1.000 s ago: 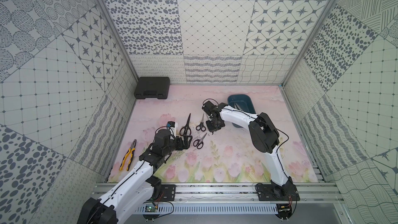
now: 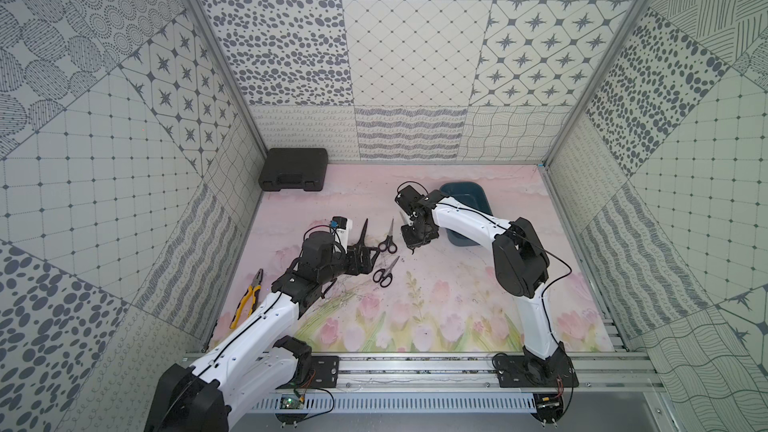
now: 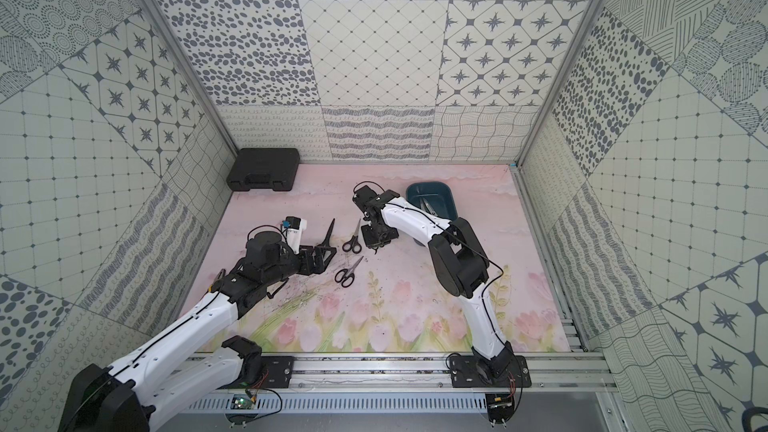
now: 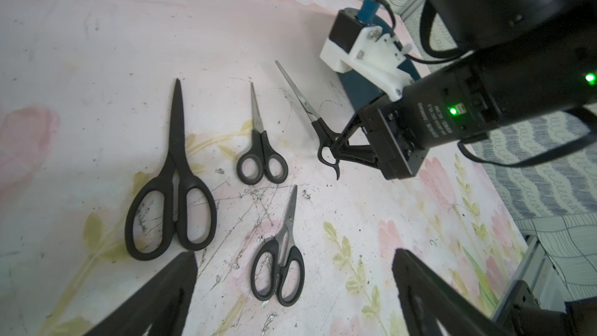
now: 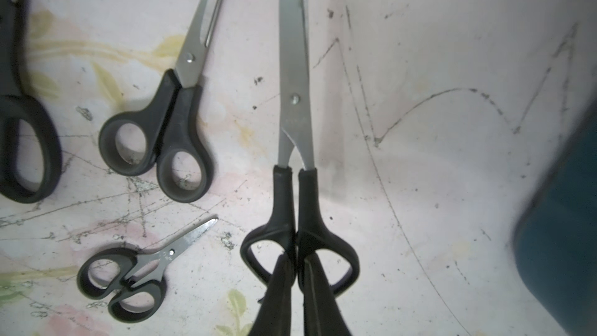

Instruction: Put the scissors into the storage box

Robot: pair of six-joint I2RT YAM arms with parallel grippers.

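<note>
Long silver scissors with black handles (image 5: 295, 118) lie in the centre of the right wrist view. My right gripper has its fingertips close together on their handle loops; whether it grips them is unclear. To their left lie medium scissors (image 5: 177, 99), small scissors (image 5: 136, 280) and large black scissors (image 4: 177, 155). My left gripper stands open above the table, left of the scissors, with nothing between its fingers. The teal storage box (image 3: 432, 192) sits right of the scissors, with silver items inside, partly hidden by my right arm.
A black case (image 2: 293, 168) lies at the back left. Yellow-handled pliers (image 2: 244, 304) lie at the front left. The front middle of the floral table is clear. Patterned walls surround the back and sides.
My left gripper has risen and shifted slightly right and back. My right gripper has moved slightly toward the back and right.
</note>
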